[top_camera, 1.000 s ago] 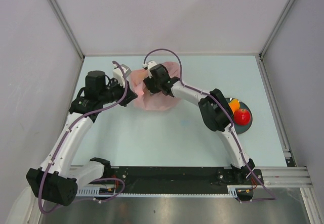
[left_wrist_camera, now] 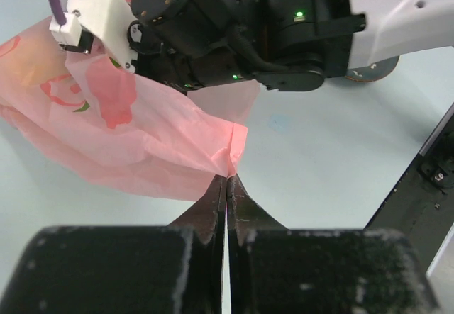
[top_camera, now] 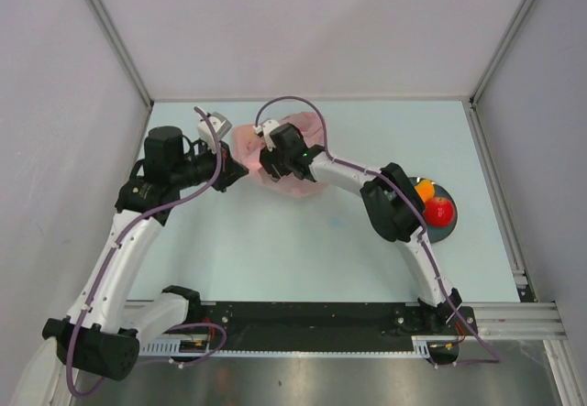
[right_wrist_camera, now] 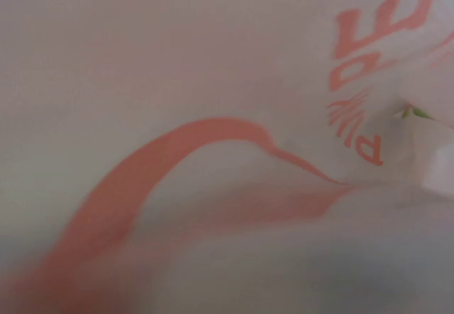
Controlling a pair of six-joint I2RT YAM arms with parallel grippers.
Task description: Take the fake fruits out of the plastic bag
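The pink translucent plastic bag (top_camera: 303, 186) lies at the back centre, with red print and a yellowish shape showing through it in the left wrist view. My left gripper is shut on a pinched edge of the bag at its left side. My right gripper (top_camera: 268, 164) reaches into the bag; its fingers are hidden by the plastic, so its state is unclear. The right wrist view is filled with printed bag plastic.
A dark bowl (top_camera: 440, 231) at the right holds an orange fruit (top_camera: 425, 189) and a red fruit (top_camera: 438, 211). The front and middle of the white table (top_camera: 275, 259) are clear.
The left arm has shifted slightly.
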